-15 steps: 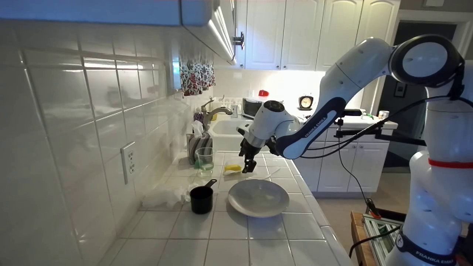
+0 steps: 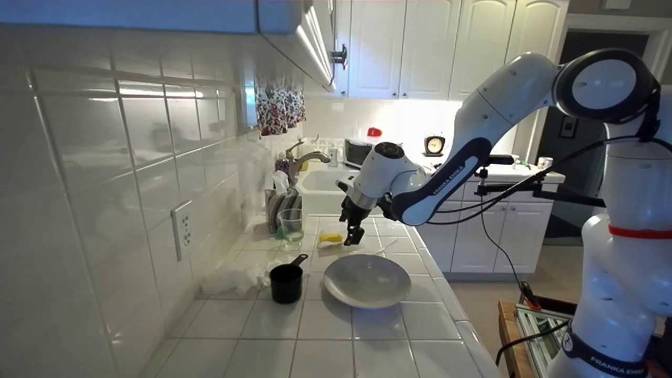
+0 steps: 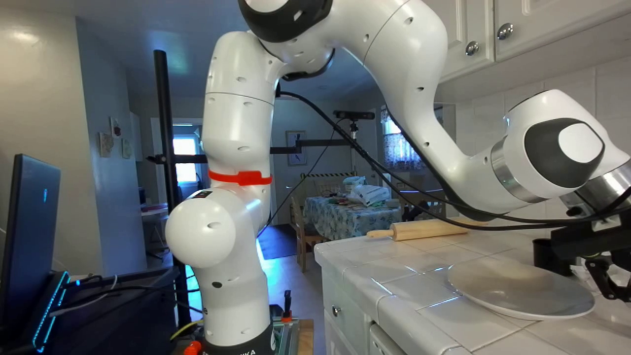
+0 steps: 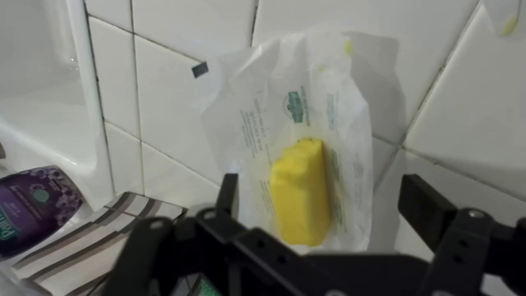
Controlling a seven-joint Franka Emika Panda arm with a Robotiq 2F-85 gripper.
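Note:
A yellow block like a stick of butter (image 4: 301, 197) lies on a crumpled printed white wrapper (image 4: 276, 89) on the tiled counter. Above it, my gripper stands open, its fingers wide apart and the block seen in the gap between them. Nothing is held. In exterior view 1 the gripper (image 2: 354, 237) hangs just right of the yellow block (image 2: 330, 238), over the counter behind the grey-white plate (image 2: 367, 281). The plate looks empty. Left of the plate is a black measuring cup (image 2: 286, 283) with its handle pointing back.
A clear cup (image 2: 291, 229) and a striped tissue box (image 2: 281, 209) stand near the wall. The sink (image 4: 44, 98) borders the counter beside a purple soap bottle (image 4: 37, 209). A rolling pin (image 3: 426, 230) lies at the counter's other end. Front tiles are bare.

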